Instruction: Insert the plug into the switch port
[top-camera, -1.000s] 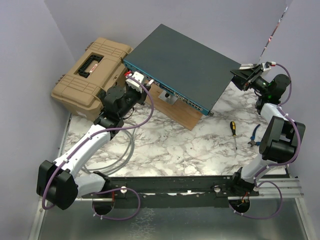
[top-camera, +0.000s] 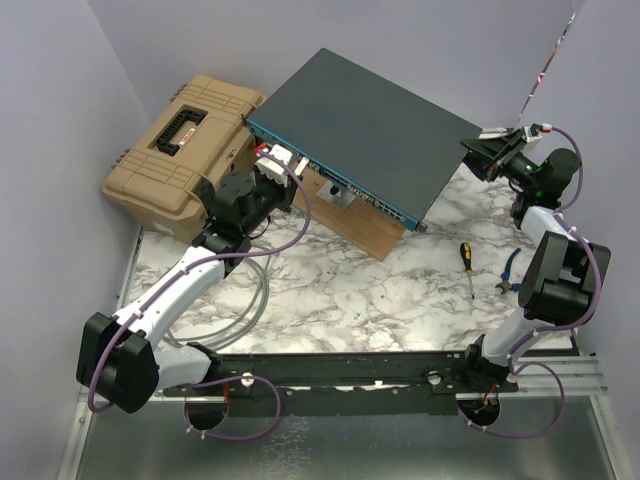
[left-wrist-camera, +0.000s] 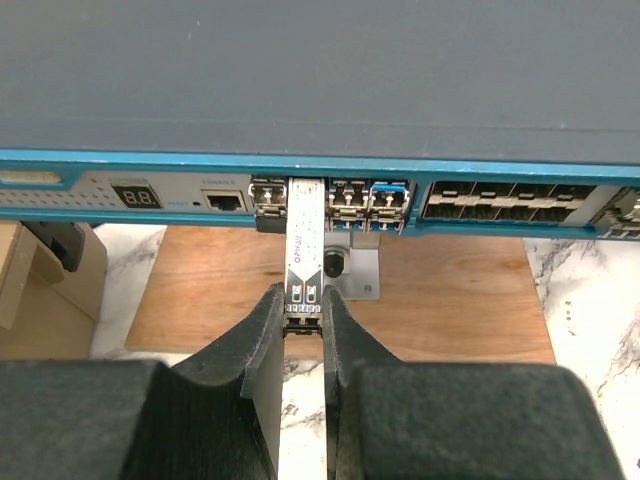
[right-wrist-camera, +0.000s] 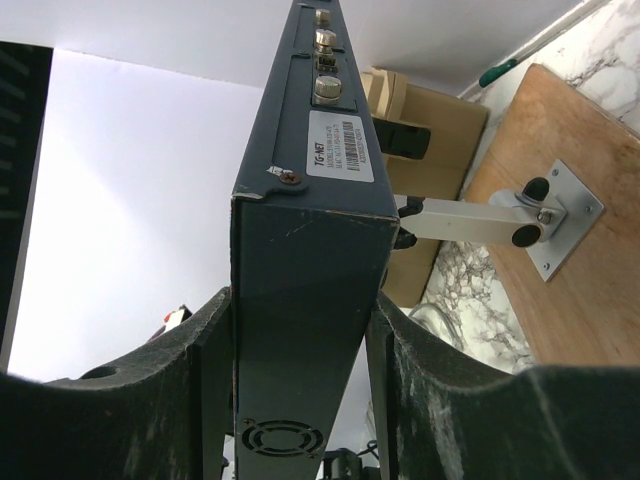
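Note:
My left gripper is shut on the white-labelled plug (left-wrist-camera: 305, 245), a slim transceiver module whose far end lines up with a port in the teal front of the switch (left-wrist-camera: 420, 90), between other metal cages; how deep it sits I cannot tell. In the top view the dark switch (top-camera: 365, 130) is tilted above a wooden board (top-camera: 360, 235). My right gripper is shut on the switch's side end, which carries a TG-NET label and thumbscrews.
A tan case (top-camera: 170, 160) stands at the back left, with grey cable (top-camera: 255, 310) in front. A screwdriver (top-camera: 467, 260) and blue pliers (top-camera: 508, 270) lie at the right. The marble table's front middle is clear.
My left arm and gripper have shifted very slightly at the switch's front. The right arm and the switch look unchanged.

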